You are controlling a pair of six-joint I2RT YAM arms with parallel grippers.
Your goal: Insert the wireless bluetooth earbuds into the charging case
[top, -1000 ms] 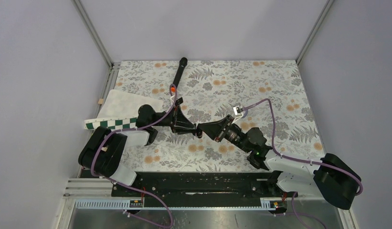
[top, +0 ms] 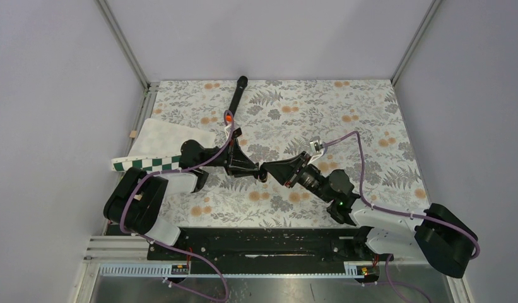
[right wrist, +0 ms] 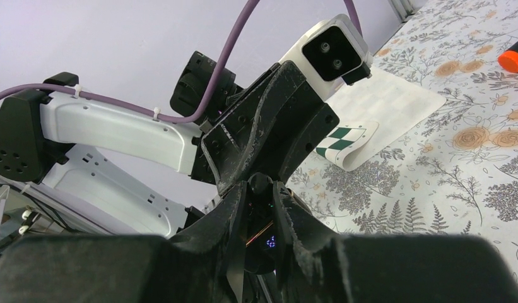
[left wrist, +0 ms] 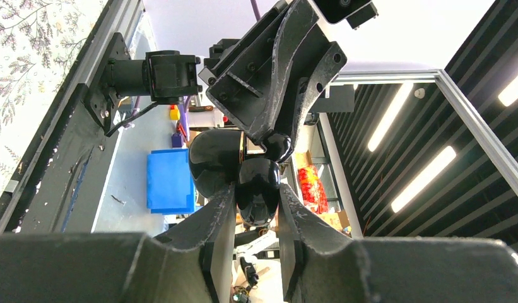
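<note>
Both grippers meet over the middle of the cloth in the top view. My left gripper is shut on the glossy black charging case (left wrist: 258, 183), whose lid (left wrist: 212, 158) stands open. My right gripper has a small black earbud at the case; in the left wrist view the small glossy piece sits between its fingertips. The right fingers are not fully shut.
A black microphone (top: 238, 95) with an orange end lies behind the left gripper. A white mat (top: 161, 136) with a checkered edge is at the left. The right and back right of the cloth are clear.
The right arm's rear part and cable shift very slightly; both grippers stay in place at the case.
</note>
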